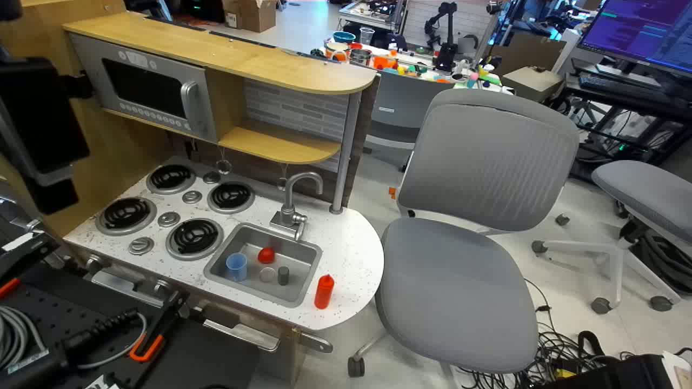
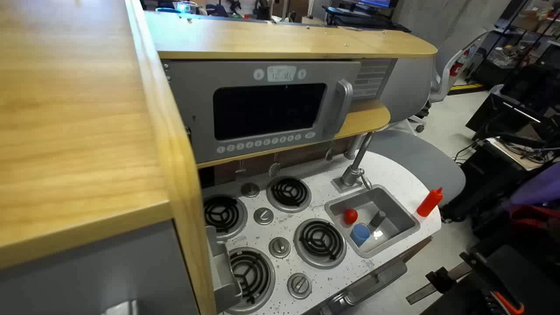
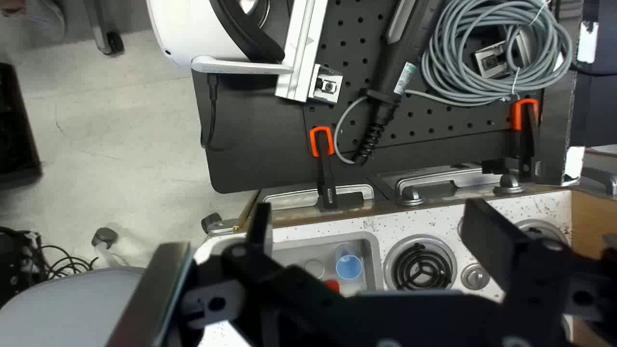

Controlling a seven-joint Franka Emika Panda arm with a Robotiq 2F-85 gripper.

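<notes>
Both fingers of my gripper stand wide apart in the wrist view, high above the counter, with nothing held between them. Below lies the sink (image 1: 220, 262), holding a blue cup (image 1: 237, 266), a red ball-like item (image 1: 266, 255), a dark grey cylinder (image 1: 283, 275) and a pale round item (image 1: 267, 275). The wrist view shows the blue cup (image 3: 348, 266) clearly, while my gripper hides most of the red item (image 3: 332, 285). A red squeeze bottle (image 1: 324, 292) stands upright on the white counter, right of the sink; exterior view 2 shows this bottle (image 2: 430, 202) too.
The faucet (image 1: 290, 206) rises behind the sink. Several black burners (image 1: 194, 237) fill the counter's left half. A microwave (image 1: 144, 85) and wooden shelf (image 1: 285, 141) overhang the back. Against the front edge sits a black pegboard table (image 3: 254, 165); a grey chair (image 1: 454, 292) stands right.
</notes>
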